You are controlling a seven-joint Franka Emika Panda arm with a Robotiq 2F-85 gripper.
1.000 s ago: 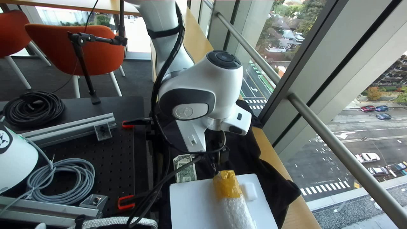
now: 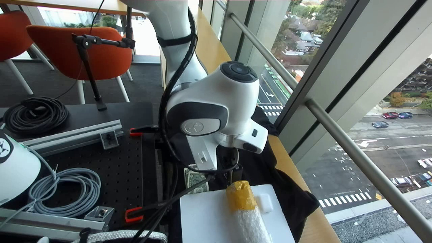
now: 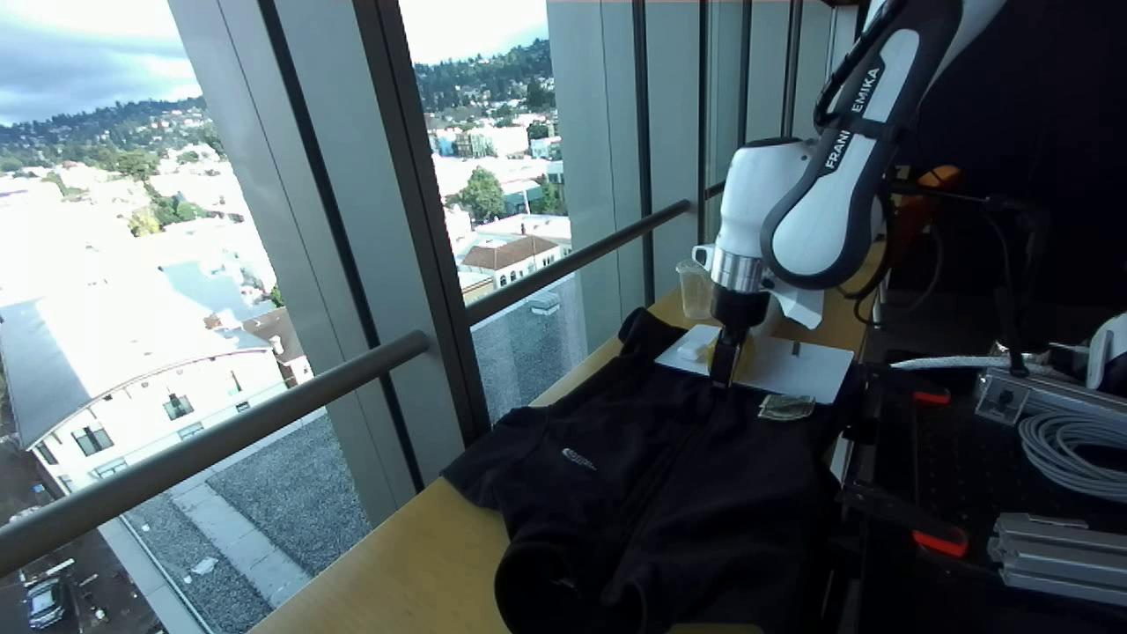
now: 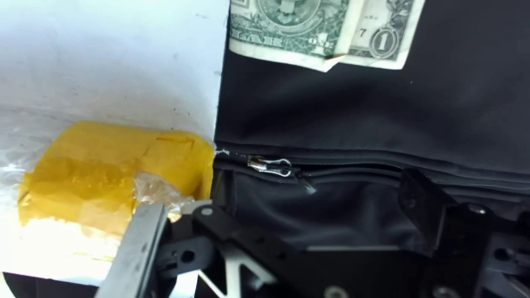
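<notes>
A black jacket [image 3: 676, 497] lies spread along the ledge. Down its front runs a zipper, whose metal slider [image 4: 271, 166] and dark pull show in the wrist view close to the white board's edge. My gripper stands open over the jacket, its fingers to either side of the pull in that view, with nothing held. From the side, the gripper [image 3: 725, 370] points downward near the front edge of the board; contact with the cloth cannot be made out.
The white board [image 4: 124, 64] carries a yellow-taped, plastic-wrapped roll [image 4: 114, 174], close beside one finger. A folded dollar bill [image 4: 298, 34] lies on the jacket. A clear cup [image 3: 695, 291] stands behind the gripper. The window rail [image 3: 581, 259] runs along one side.
The arm and gripper have come down closer to the jacket. The board, the wrapped roll and the bill look unmoved.
</notes>
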